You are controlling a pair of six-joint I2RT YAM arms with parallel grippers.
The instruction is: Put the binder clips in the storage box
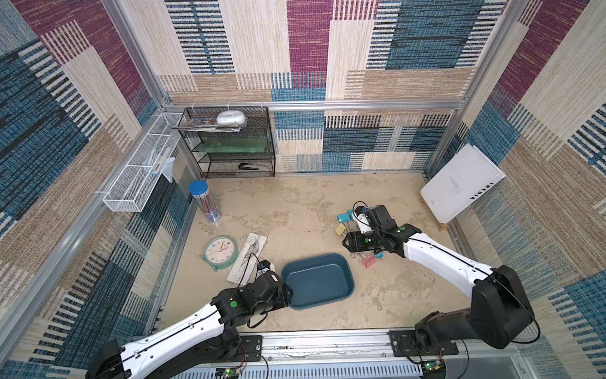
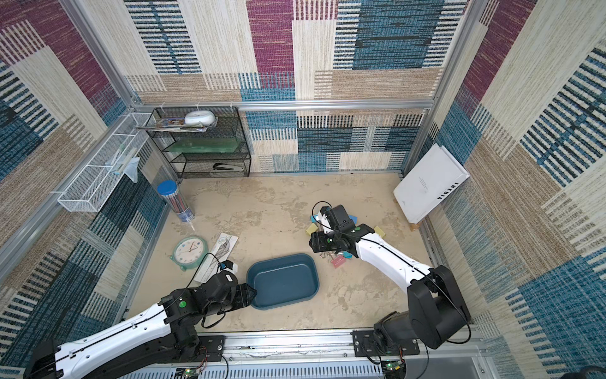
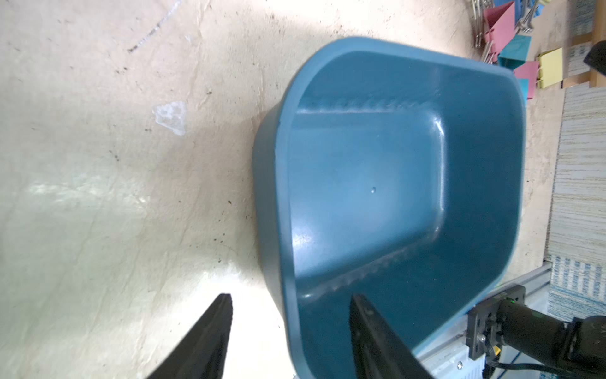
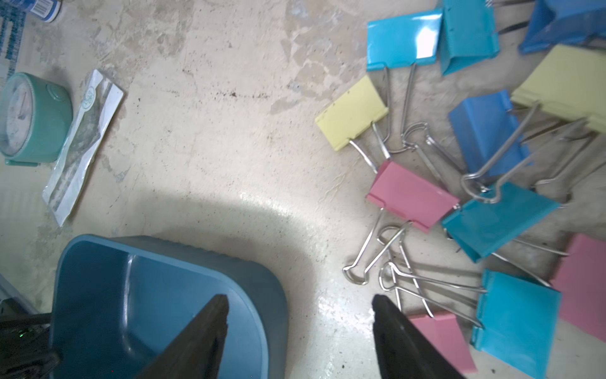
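The dark blue storage box (image 1: 317, 293) rests empty on the table near its front edge. My left gripper is partly open at the box's left rim, with no clip between its fingers. Over the clip pile hangs my right gripper, also partly open, bare table showing between its fingers. In the right wrist view lie several binder clips: a yellow clip (image 4: 352, 112), a pink clip (image 4: 411, 194), a light blue clip (image 4: 404, 39), a teal clip (image 4: 498, 218) and a dark blue clip (image 4: 489, 132). Their wire handles overlap. From above, my right arm hides part of the pile.
Left of the box are a round green clock (image 1: 220, 252) and a white packet (image 1: 246, 257). A jar with a blue lid (image 1: 205, 201) stands behind them. A black mesh shelf (image 1: 228, 140) and a white box (image 1: 462, 184) stand farther back. The middle of the table is clear.
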